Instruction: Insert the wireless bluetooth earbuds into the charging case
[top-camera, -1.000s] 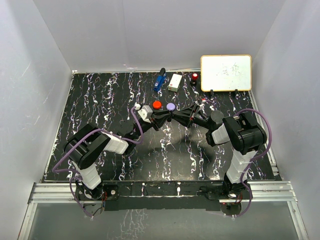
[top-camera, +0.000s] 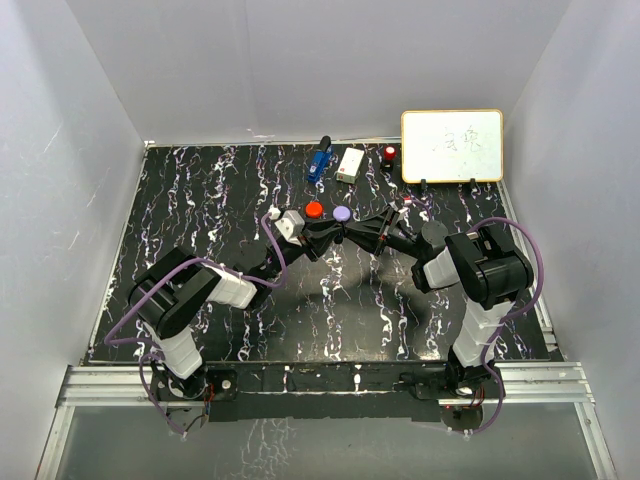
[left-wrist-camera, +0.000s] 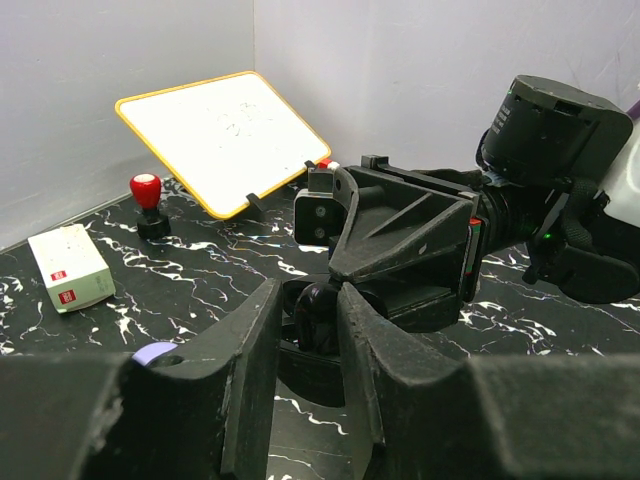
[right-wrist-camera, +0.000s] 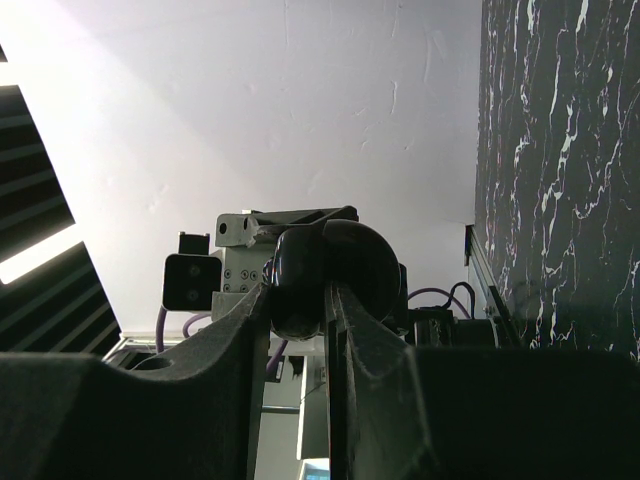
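Note:
A glossy black charging case (left-wrist-camera: 310, 375) is held at the table's middle by my right gripper, shut on it. My left gripper reaches in from the left, its fingertips at the open case around a small black earbud (left-wrist-camera: 318, 312); whether they grip it is unclear. In the right wrist view the rounded black body of the case hides most of the left gripper. In the top view the two grippers meet and cover the case.
Behind them stand red (top-camera: 314, 209) and lavender (top-camera: 341, 214) round items, a blue tool (top-camera: 320, 160), a white box (top-camera: 349, 165), a red-topped stamp (top-camera: 389, 158) and a whiteboard (top-camera: 451, 146). The table's left and front middle are clear.

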